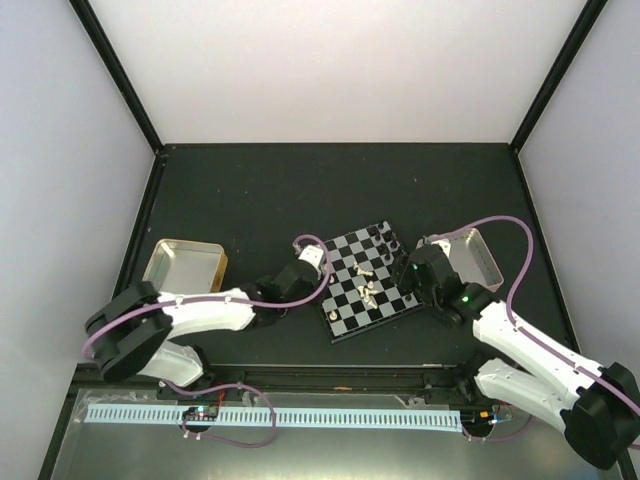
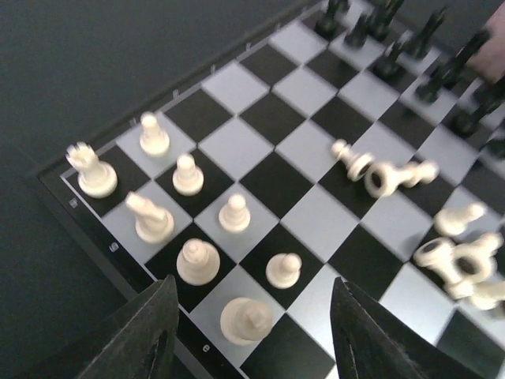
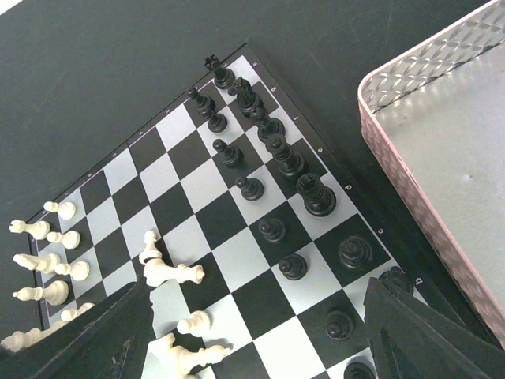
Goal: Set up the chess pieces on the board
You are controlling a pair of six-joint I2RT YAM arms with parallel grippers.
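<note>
The chessboard [image 1: 350,316] sits mid-table. In the left wrist view, white pieces stand along the near-left squares, among them a rook [image 2: 98,179] and a short piece [image 2: 244,324] between the open fingers of my left gripper; whether they touch it I cannot tell. Other white pieces [image 2: 383,178] lie on their sides mid-board. Black pieces [image 3: 319,197] stand upright on the other side. My right gripper is open above the board, near several black pieces, holding nothing visible.
A pink-walled tray [image 3: 410,174] stands beside the board on the right. A metal tray [image 1: 185,265] is at the left. The table [image 1: 330,180] behind the board is clear.
</note>
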